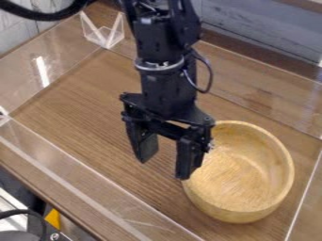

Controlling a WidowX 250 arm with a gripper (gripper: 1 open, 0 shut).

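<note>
My black gripper (167,151) hangs over the middle of the wooden table, open, its two fingers pointing down just left of and partly over the left rim of a round tan bowl (251,188). Nothing shows between the fingers. The bowl sits at the lower right, its inside mostly visible and empty where seen. The arm's body covers the area behind the gripper.
A clear plastic holder (104,28) stands at the back left. The table (63,122) is bare to the left. A wall runs along the back right, and cables lie at the lower left corner.
</note>
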